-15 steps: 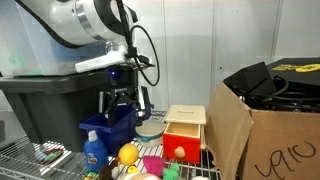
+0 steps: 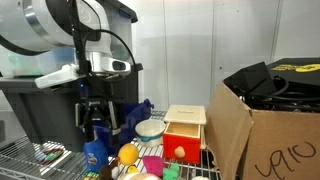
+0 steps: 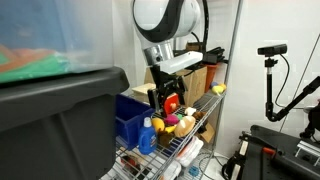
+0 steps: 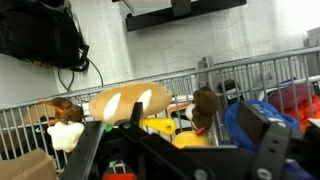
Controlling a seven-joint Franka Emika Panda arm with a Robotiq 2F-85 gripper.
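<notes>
My gripper (image 2: 101,130) hangs in front of the dark bin and over the near-left part of the wire rack. Its fingers are spread, and nothing shows gripped between them. In exterior view 1 it overlaps the upper part of a blue bottle (image 2: 95,156); whether they touch cannot be told. The bottle (image 3: 147,136) stands upright in exterior view 2. Right of it lie an orange ball (image 2: 128,154) and a pink item (image 2: 153,165). The wrist view has a bread loaf (image 4: 130,102), a brown item (image 4: 205,106) and a yellow item (image 4: 160,125) near the gripper.
A dark bin (image 2: 45,110) rises behind the rack, beside a blue container (image 3: 130,122). At the back stand a bowl (image 2: 150,129) and a small white-and-orange drawer box (image 2: 183,142). An open cardboard box (image 2: 280,145) bounds the right side in exterior view 1.
In exterior view 1 my gripper has moved left and somewhat down, from above the bowl and blue container to over the blue bottle. The objects on the rack keep their places.
</notes>
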